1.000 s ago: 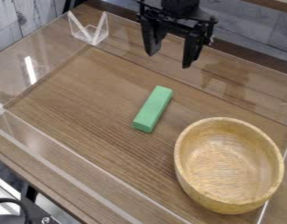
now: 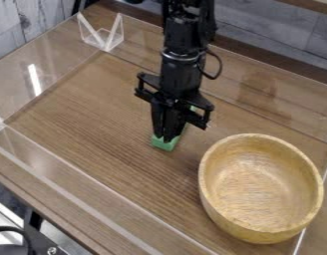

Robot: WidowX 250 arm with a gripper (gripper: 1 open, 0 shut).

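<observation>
My black gripper [image 2: 169,127] hangs low over the middle of the wooden tray, shut on a green object [image 2: 163,141]. The fingers cover much of the object, leaving its lower part in sight just below them.
A tan round bowl [image 2: 259,189] fills the lower right of the tray, right of the gripper. The left half of the tray [image 2: 87,139] is bare wood except for a clear, white-edged object at the back left. The tray's raised edges run along the left and back. A black cable lies at the bottom left corner outside.
My gripper has come down from the back of the tray onto the green object, which was uncovered earlier and is now mostly hidden by the gripper.
</observation>
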